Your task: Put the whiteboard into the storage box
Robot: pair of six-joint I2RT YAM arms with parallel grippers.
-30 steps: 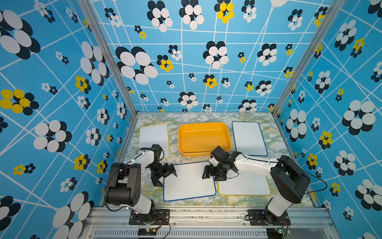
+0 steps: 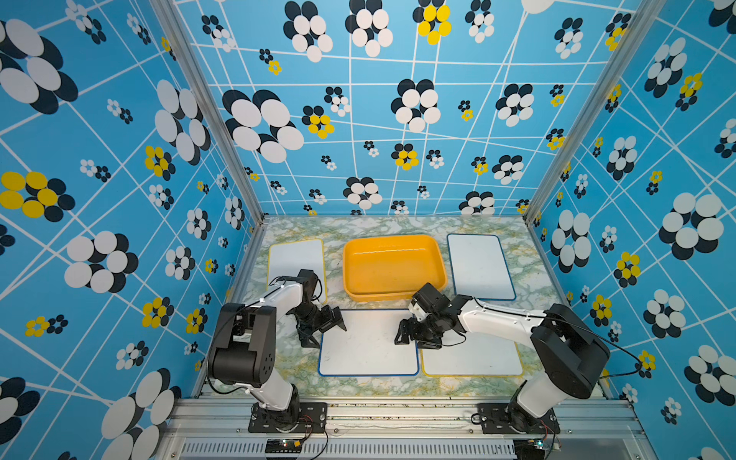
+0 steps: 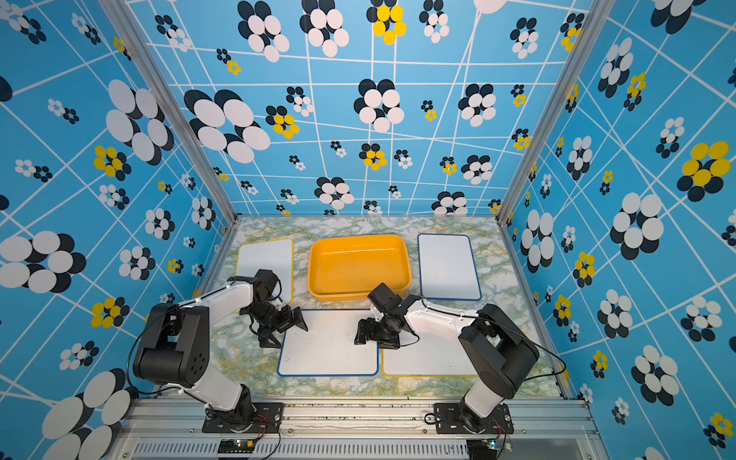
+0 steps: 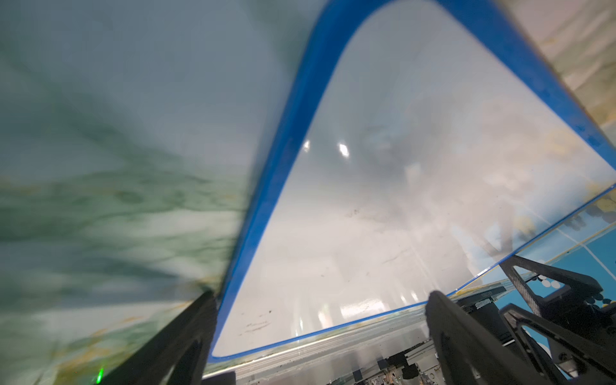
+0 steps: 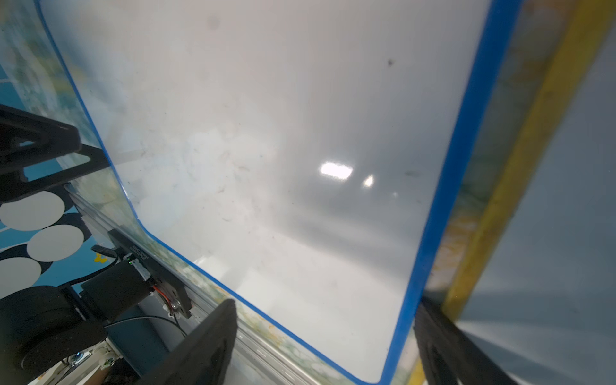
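Note:
A blue-framed whiteboard point(image 2: 368, 345) lies flat on the marble table in front of the yellow storage box point(image 2: 394, 264). My left gripper point(image 2: 325, 329) is open at that board's left edge; in the left wrist view its fingertips straddle the blue rim. My right gripper point(image 2: 411, 335) is part open at the board's right edge, where the blue rim point(image 5: 442, 199) runs beside the yellow rim point(image 5: 507, 199) of the neighbouring board. Whether its fingers touch either rim is hard to tell.
Other whiteboards lie around: yellow-framed ones at the back left point(image 2: 297, 253) and front right point(image 2: 471, 356), a blue-framed one at the back right point(image 2: 479, 264). The box appears empty. Narrow strips of marble show between them.
The front blue-framed board has shifted back toward the box and slightly right, straightening. Both grippers have moved with it, the left one back and to the right, the right one just to the right.

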